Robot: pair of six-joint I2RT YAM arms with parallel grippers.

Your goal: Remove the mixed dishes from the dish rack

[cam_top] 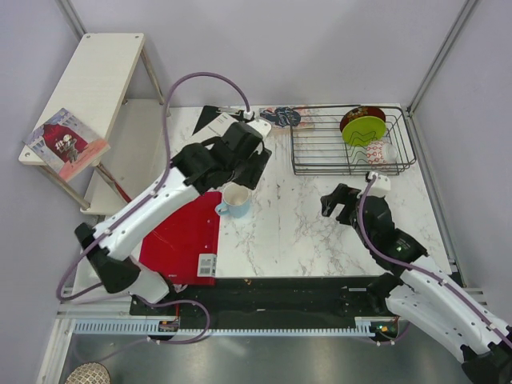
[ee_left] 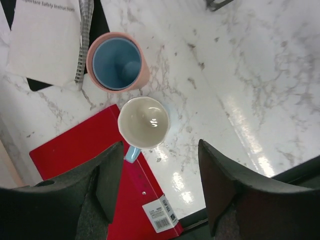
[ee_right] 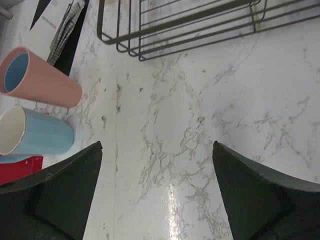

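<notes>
The wire dish rack [cam_top: 332, 170] stands at the back right, holding a green plate [cam_top: 368, 132], a brown plate [cam_top: 350, 117] and a patterned white cup [cam_top: 382, 152]. Left of the rack, a light blue mug [cam_top: 236, 201] stands upright on the table. Behind it in the left wrist view is a pink cup [ee_left: 142, 70] with a blue inside. Raised above the two cups, my left gripper is open with nothing between its fingers. My right gripper also stands open and empty, in front of the rack over bare marble.
A red folder [cam_top: 188, 240] lies left of the mug, its corner close by it. Papers and a black board [cam_top: 206, 117] lie at the back left, beside a shelf [cam_top: 88, 88] bearing a magazine [cam_top: 67, 144]. The marble middle [cam_top: 280, 232] is free.
</notes>
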